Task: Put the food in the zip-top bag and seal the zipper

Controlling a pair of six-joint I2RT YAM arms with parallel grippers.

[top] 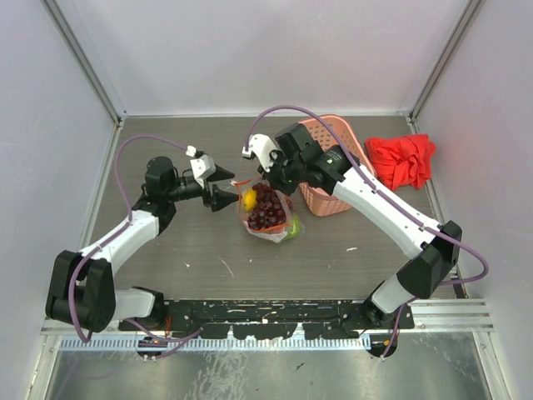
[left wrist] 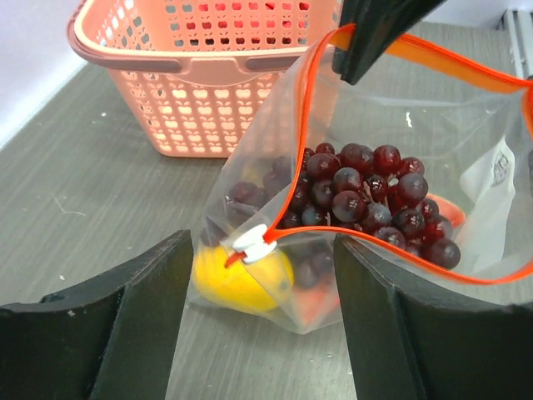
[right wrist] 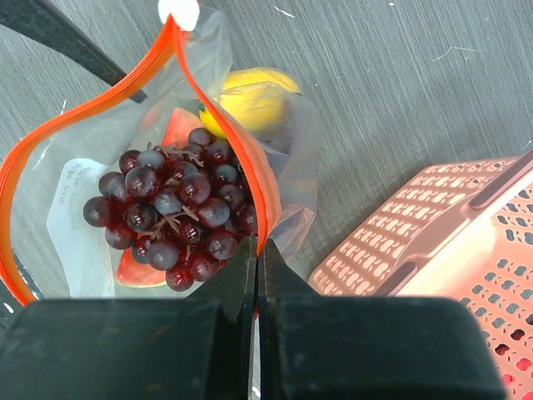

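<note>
The clear zip top bag [left wrist: 491, 208] with an orange zipper stands with its mouth wide apart. Inside lie a bunch of dark red grapes [right wrist: 166, 200], a yellow lemon-like fruit [right wrist: 254, 100] and red pieces, partly hidden under the grapes. Something green [top: 293, 227] shows at the bag's lower right in the top view. My right gripper is shut on the bag's orange rim. Left of the bag, my left gripper [top: 223, 188] is open; in its wrist view the white zipper slider [left wrist: 252, 243] appears between the fingers, apart from both.
A pink basket [top: 329, 202] stands behind and right of the bag, partly under my right arm. A red cloth [top: 401, 161] lies at the far right. The table's front and left middle are clear.
</note>
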